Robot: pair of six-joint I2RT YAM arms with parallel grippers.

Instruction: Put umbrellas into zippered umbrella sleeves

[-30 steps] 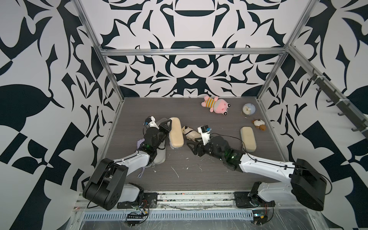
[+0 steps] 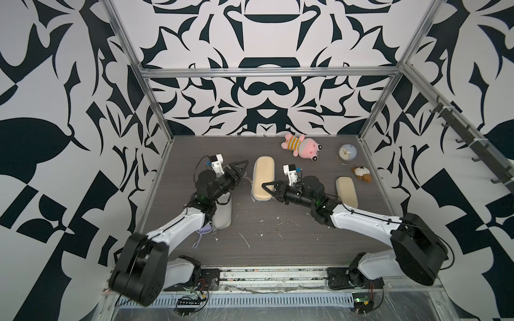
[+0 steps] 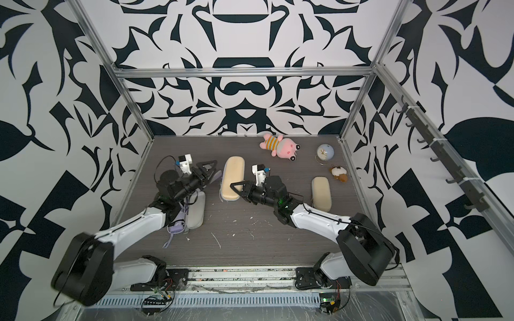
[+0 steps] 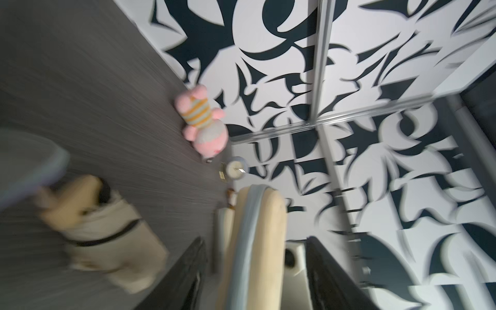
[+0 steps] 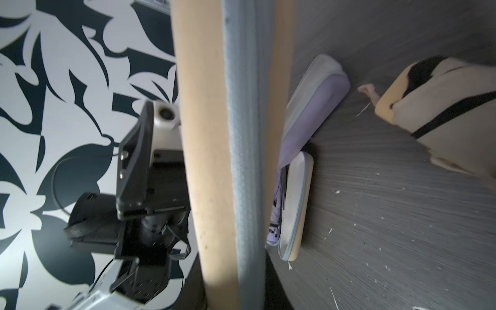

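Note:
A cream sleeve [image 2: 264, 174] with a grey zipper band is held upright above the middle of the table. My right gripper [image 2: 267, 188] is shut on its lower part; in the right wrist view the sleeve [image 5: 211, 155] runs up between the fingers. My left gripper [image 2: 245, 166] stands open just left of the sleeve, apart from it. In the left wrist view, empty space separates its fingers [image 4: 192, 268], with the sleeve [image 4: 258, 242] beyond them. A beige umbrella [image 5: 459, 113] with a black strap lies on the table, largely hidden in the top views.
Another cream sleeve [image 2: 347, 192] lies at right. Below the left arm are a pale sleeve [image 2: 222, 215] and a lavender item [image 2: 204, 229]. A pink plush [image 2: 303, 147], a round clock [image 2: 347, 152] and a small brown plush [image 2: 362, 174] sit farther back. The front middle is clear.
The right gripper has moved in and shut on the cream sleeve. The left gripper, earlier shut on it, has opened and moved up and to the right. The sleeve has shifted right.

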